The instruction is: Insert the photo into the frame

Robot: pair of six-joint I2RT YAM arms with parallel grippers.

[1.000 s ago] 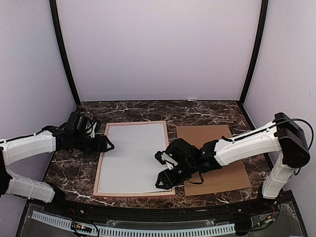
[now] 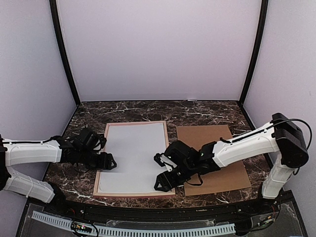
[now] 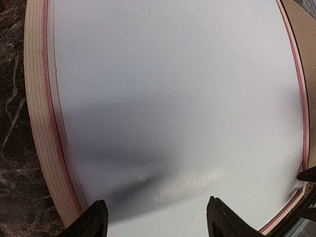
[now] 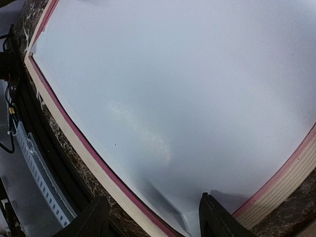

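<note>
A white sheet lies inside the pale wooden frame with its pinkish inner edge. My left gripper is low over the sheet's left side, its fingers apart with nothing between them in the left wrist view. My right gripper is over the frame's near right corner, also open and empty. In the right wrist view the sheet bends slightly at that corner, with a shadow.
A brown board lies right of the frame. Dark marble table is clear behind. A black rail runs along the near edge.
My left gripper has moved toward the near side and a little right, over the sheet. My right gripper has shifted only slightly, down and left.
</note>
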